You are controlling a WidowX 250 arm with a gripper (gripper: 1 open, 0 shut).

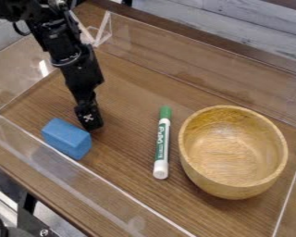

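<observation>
My gripper (pixel 92 118) reaches down from the top left to the wooden table, its dark fingertips low beside a blue block (pixel 67 138), just above and right of it. It is open, though the gap between its fingers is hard to make out. The block lies rotated, its long side running from upper left to lower right.
A green-and-white marker (pixel 162 148) lies upright in the picture at the centre right. A large yellow bowl (pixel 232 153) sits to its right. The upper middle and right of the table are clear.
</observation>
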